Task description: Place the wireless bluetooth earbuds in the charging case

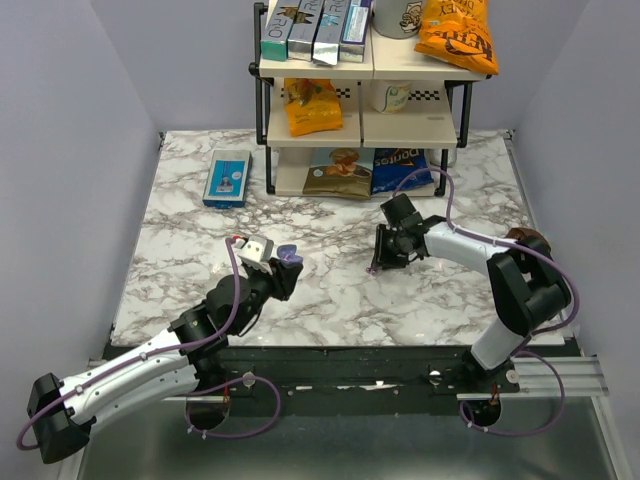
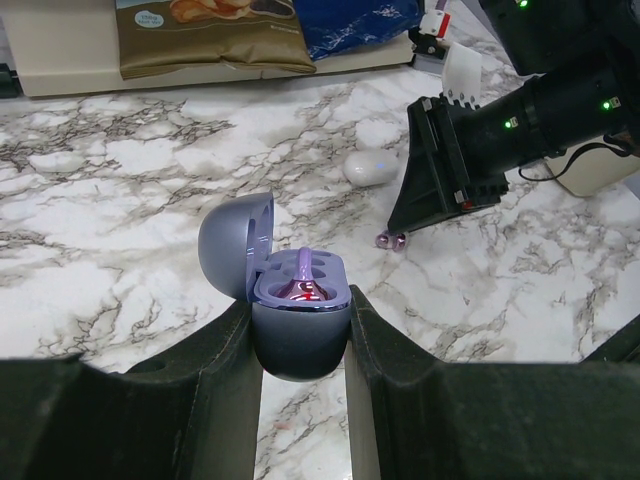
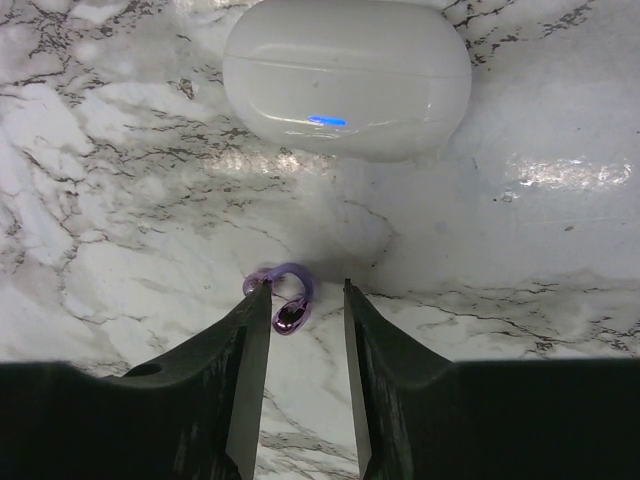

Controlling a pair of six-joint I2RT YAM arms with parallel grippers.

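A purple charging case (image 2: pixel 300 335) with its lid tipped up is held between the fingers of my left gripper; one earbud (image 2: pixel 305 265) sits in it with its stem upward. In the right wrist view a purple earbud (image 3: pixel 303 276) lies on the marble table, just beyond the fingertips and nearer the left one. My right gripper is part open above the table, with nothing held between its fingers. In the left wrist view that loose earbud (image 2: pixel 391 241) shows just below the right gripper's tips.
A glossy white rounded case (image 3: pixel 345 80) lies on the table beyond the loose earbud. The shelf rack (image 1: pixel 415 125) with snack bags stands at the back, and a blue box (image 1: pixel 227 178) lies at the back left. Between the arms the table is bare but for the loose earbud and the white case near my right gripper.
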